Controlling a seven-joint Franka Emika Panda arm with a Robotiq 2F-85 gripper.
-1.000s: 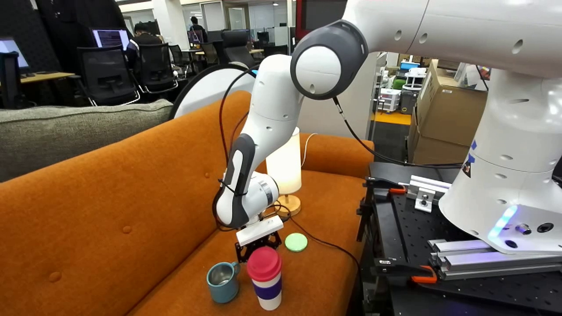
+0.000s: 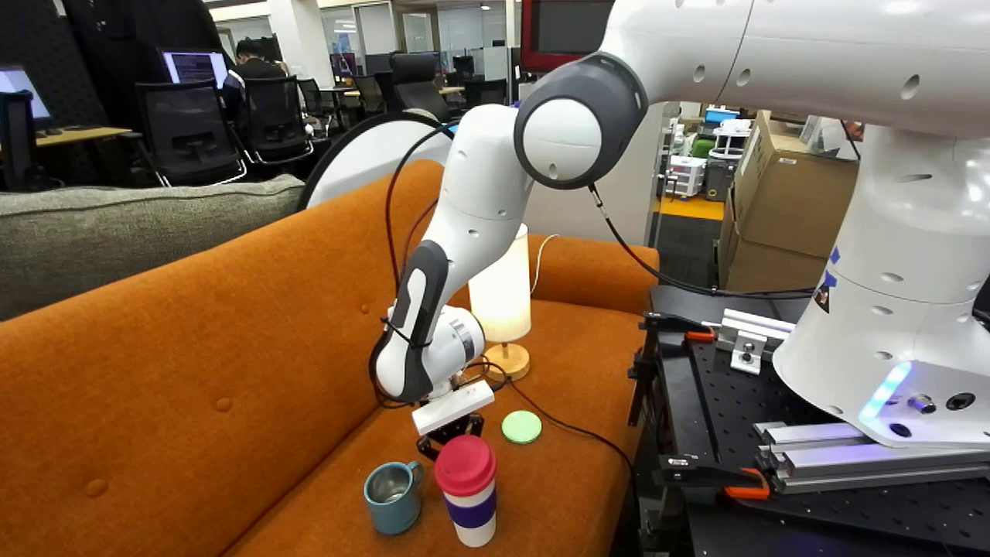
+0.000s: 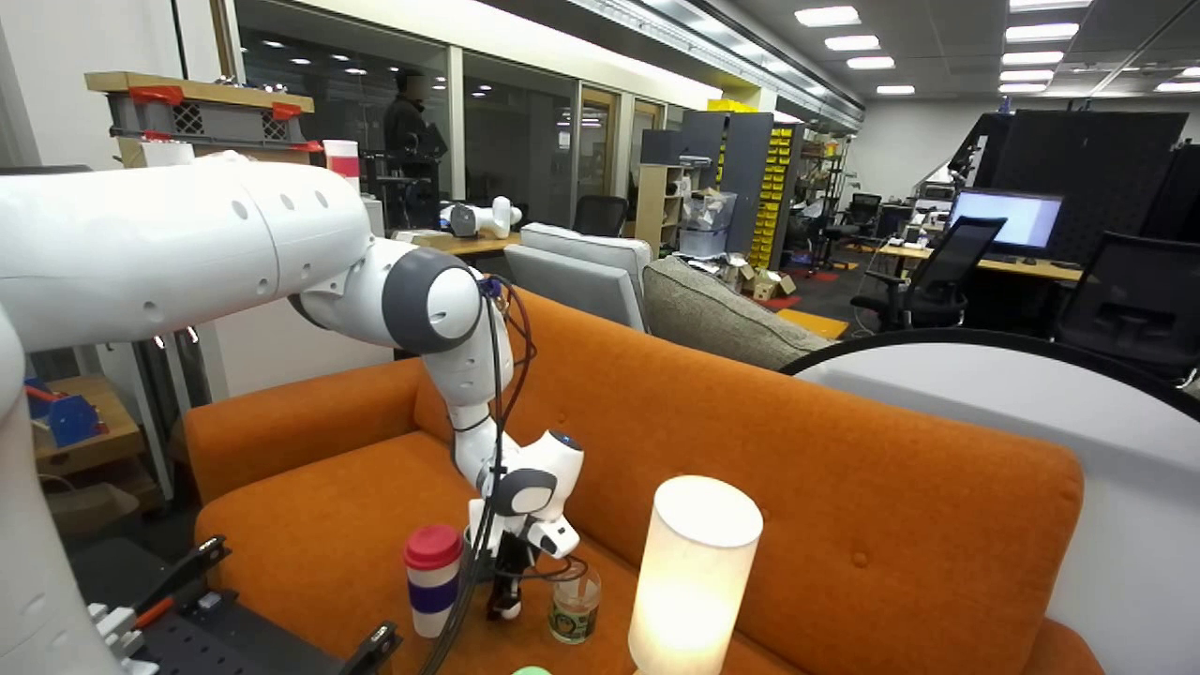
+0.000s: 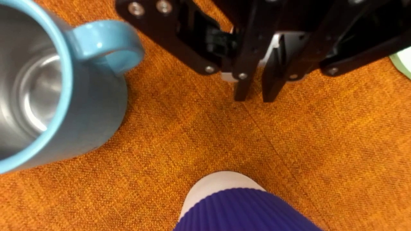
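My gripper points down at the orange sofa seat, its two black fingertips parted by a narrow gap. Only orange fabric shows between the tips. To its left in the wrist view sits a blue mug, upright, its handle turned toward the fingers but clear of them. A tumbler with a purple band stands at the bottom of that view; its red lid shows in exterior view 1, where it partly covers the gripper. A clear cup stands beside the gripper in exterior view 2.
A green disc lies flat on the seat, near a lit lamp and a dark cable. The sofa backrest rises behind the arm. The robot's black mounting table borders the seat. Bare seat lies around the fingertips.
The gripper's fingers have drawn closer together, and the arm's wrist has shifted slightly down and left in exterior view 1. The mug, tumbler and green disc have stayed put.
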